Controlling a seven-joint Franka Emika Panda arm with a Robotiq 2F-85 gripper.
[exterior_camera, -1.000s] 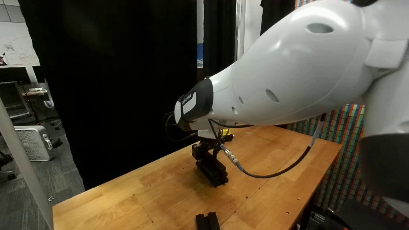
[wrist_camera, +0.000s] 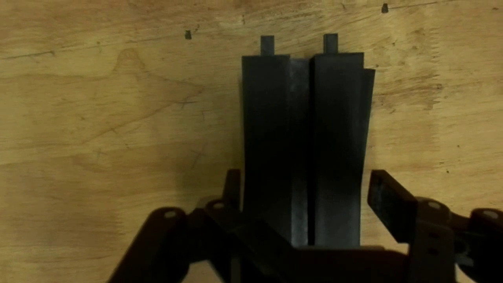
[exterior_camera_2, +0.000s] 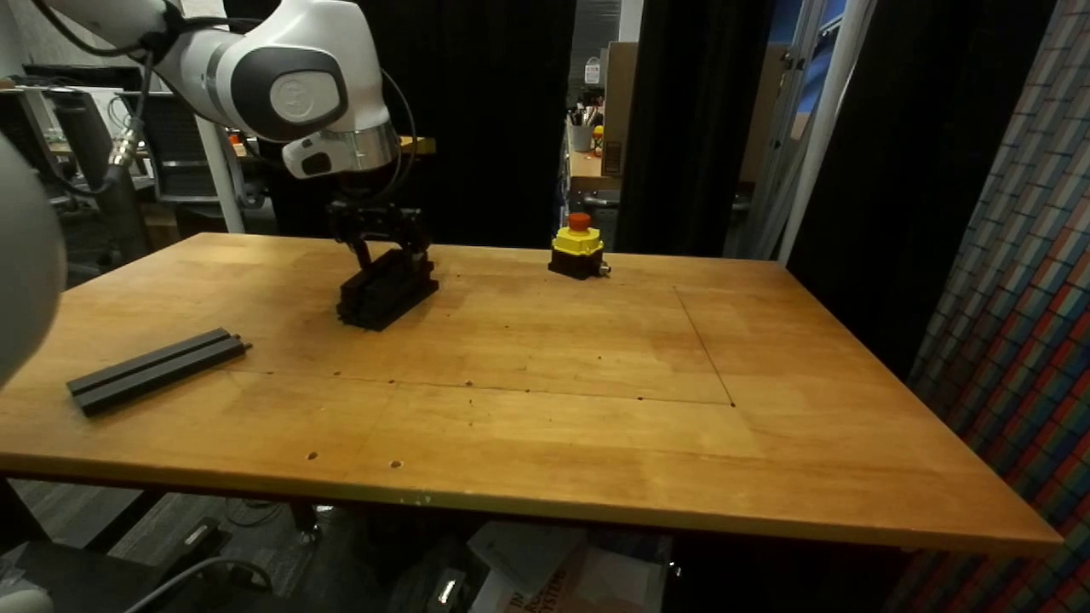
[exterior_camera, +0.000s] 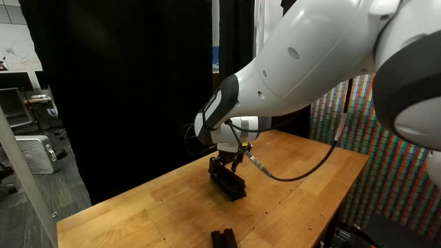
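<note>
A black grooved block (wrist_camera: 337, 141) with two small pegs at one end lies on the wooden table, above another dark piece (wrist_camera: 369, 94) whose edge shows along its right side. My gripper is over its near end with the fingers part open. In the wrist view the left finger (wrist_camera: 232, 188) is close along the block's left side, and a strip of table shows between the right finger and the block. Exterior view 2 has the gripper (exterior_camera_2: 393, 250) right at the top of the dark stack (exterior_camera_2: 383, 295); contact is hard to judge.
Another dark grooved piece (exterior_camera_2: 158, 369) with a peg at one end lies apart on the table (exterior_camera_2: 572, 439). A yellow and black box with a red button (exterior_camera_2: 578, 247) stands at the back edge. The table's middle and right are clear in exterior view 2.
The arm's large links have swung higher and away from the camera, and the wrist has shifted slightly right in exterior view 1. The dark stack and the separate piece lie where they were.
</note>
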